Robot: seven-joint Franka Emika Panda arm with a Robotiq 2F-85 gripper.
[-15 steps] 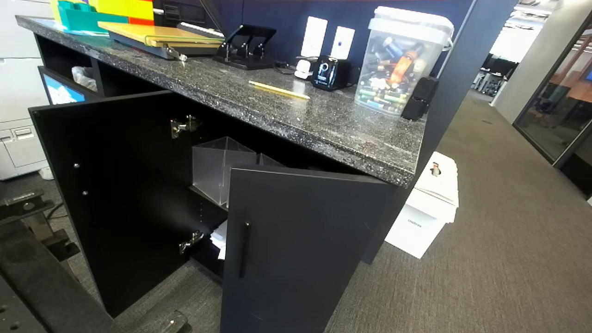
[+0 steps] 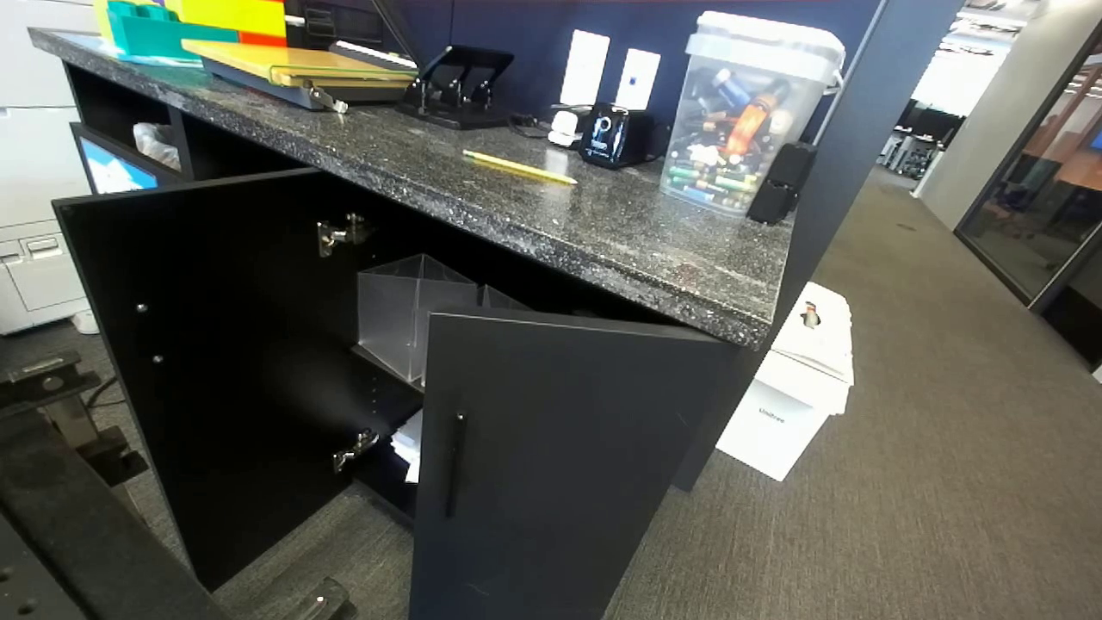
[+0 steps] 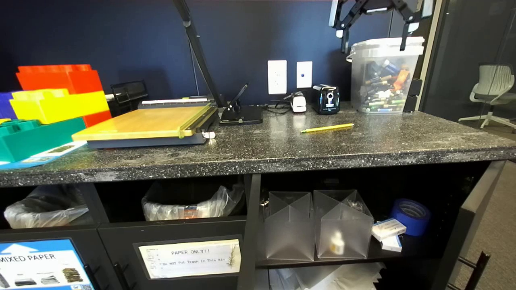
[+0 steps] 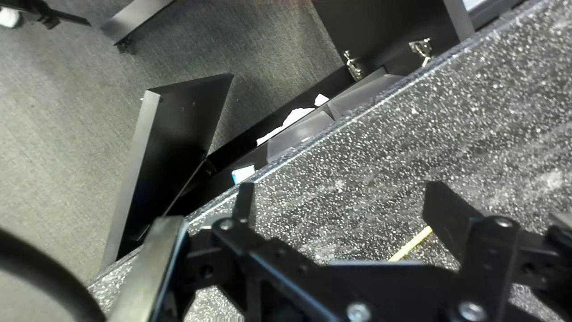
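A yellow pencil (image 3: pixel 327 128) lies on the speckled dark countertop (image 3: pixel 271 145), right of the paper trimmer. Above the counter, at the top right of exterior view 2, my gripper (image 3: pixel 373 46) hangs open, its fingers wide apart and nothing between them. From the wrist, the open gripper looks down on the counter's front edge; one end of the pencil (image 4: pixel 410 244) shows near its right finger, lower down on the counter. Below, the cabinet doors (image 2: pixel 558 465) stand open, showing clear plastic bins (image 3: pixel 289 227) on a shelf. Exterior view 1 does not show the gripper.
A lidded tub of batteries (image 3: pixel 384 84) stands at the counter's right end, with a black sharpener (image 3: pixel 326 100) left of it. The yellow trimmer (image 3: pixel 150 123) and large toy bricks (image 3: pixel 58 96) occupy the left. Blue tape (image 3: pixel 410 216) lies on the shelf. The counter's front right is clear.
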